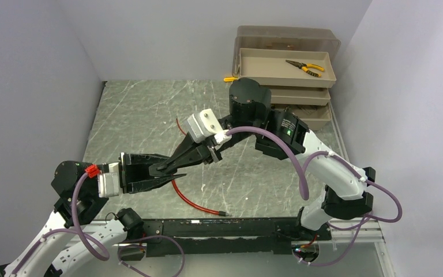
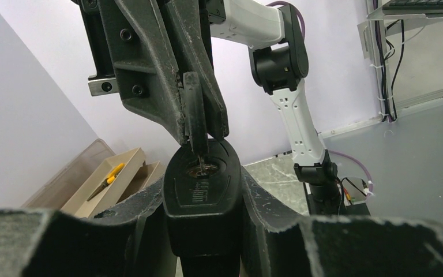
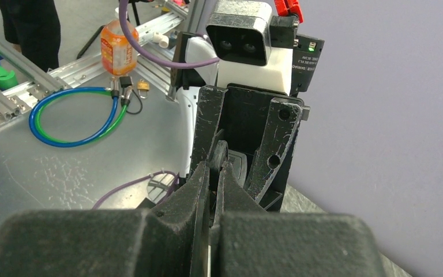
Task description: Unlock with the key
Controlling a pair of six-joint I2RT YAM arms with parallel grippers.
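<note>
In the left wrist view, a black lock body (image 2: 202,202) with an oval keyway stands upright between the fingers of my left gripper (image 1: 173,167), which is shut on it. Directly above it, my right gripper (image 1: 156,169) is shut, with the thin dark key (image 2: 194,107) at its fingertips. The key's narrow metal blade reaches down into the keyway; how deep it sits I cannot tell. In the right wrist view, both grippers' fingers meet end to end and largely hide the lock.
Stacked beige trays (image 1: 282,56) with pliers (image 1: 308,68) stand at the back right. A red cable (image 1: 199,207) lies on the marble board (image 1: 121,115) beneath the grippers; the board's left side is clear.
</note>
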